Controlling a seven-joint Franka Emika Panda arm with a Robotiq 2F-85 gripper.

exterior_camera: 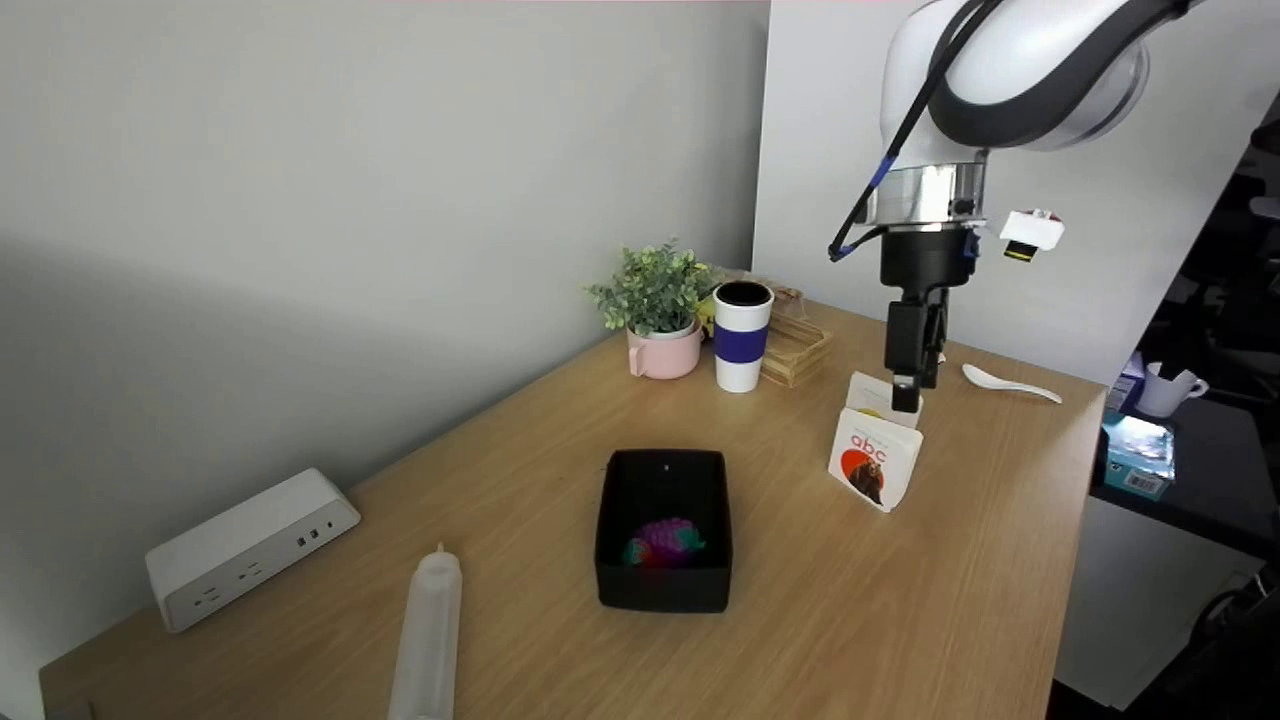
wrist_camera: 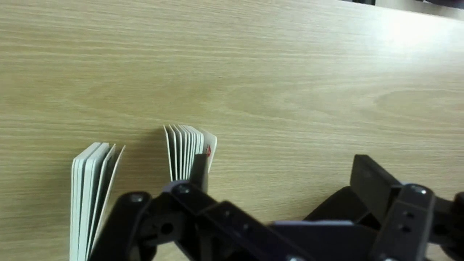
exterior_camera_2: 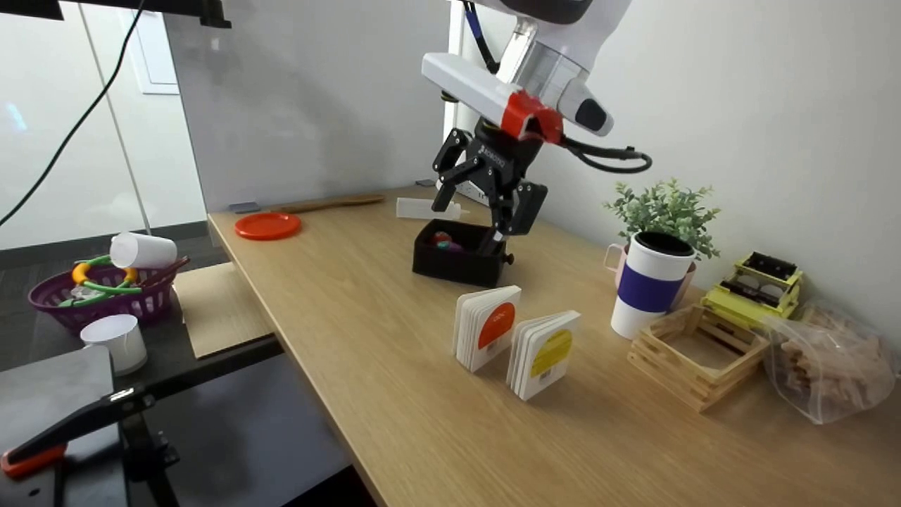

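Observation:
Two small board books stand upright on the wooden table, one behind the other. The front book (exterior_camera: 876, 460) has a red-orange circle and the letters "abc" on its cover; the other book (exterior_camera_2: 547, 355) shows a yellow patch. My gripper (exterior_camera: 908, 396) is open, pointing down above the books, with nothing between its fingers. In the wrist view the left fingertip (wrist_camera: 200, 172) overlaps the near end of the abc book (wrist_camera: 187, 150), while the right fingertip is over bare table. Farther left in that view stands the other book (wrist_camera: 89, 200), its pages slightly fanned.
A black bin (exterior_camera: 663, 588) with colourful toys inside stands on the table. Beyond the books are a white cup with a purple band (exterior_camera_2: 654, 287), a wooden crate (exterior_camera_2: 699, 359) and a potted plant (exterior_camera: 654, 294). A white spoon (exterior_camera: 1008, 384) lies near the table edge.

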